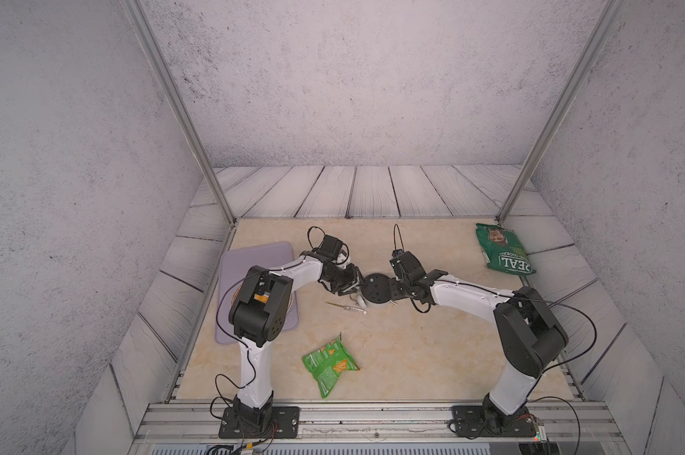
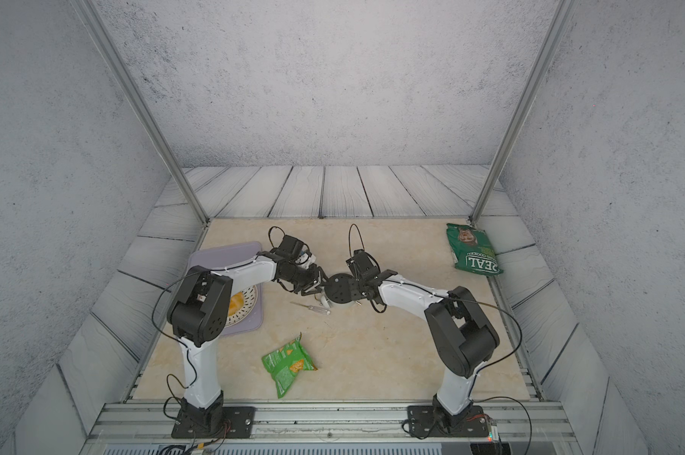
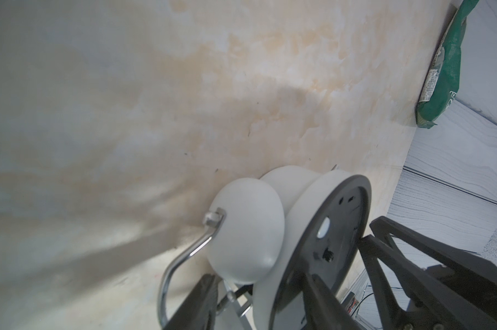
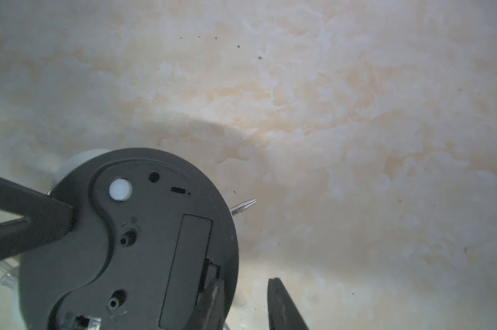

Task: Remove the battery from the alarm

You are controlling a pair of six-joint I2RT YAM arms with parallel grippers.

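The alarm, a round clock with a black back (image 4: 149, 220) facing up and a white body (image 3: 289, 236), is mid-table between the arms. White bells (image 3: 248, 225) and a wire handle (image 3: 174, 275) show in the left wrist view. My left gripper straddles the clock's side, one finger by the bell and the other over the black back; contact is unclear. Over the battery cover's (image 4: 185, 269) latch side hovers my right gripper, fingers apart. One of its fingertips overlaps the latch; the other is beyond the rim. The cover looks shut, and no battery shows.
A screwdriver (image 1: 346, 307) lies just in front of the clock. Closer to the front edge is a green snack packet (image 1: 331, 366). The lilac tray (image 2: 240, 326) with a patterned plate stands at left; a dark green bag (image 2: 472, 248) lies back right. The table's right front is clear.
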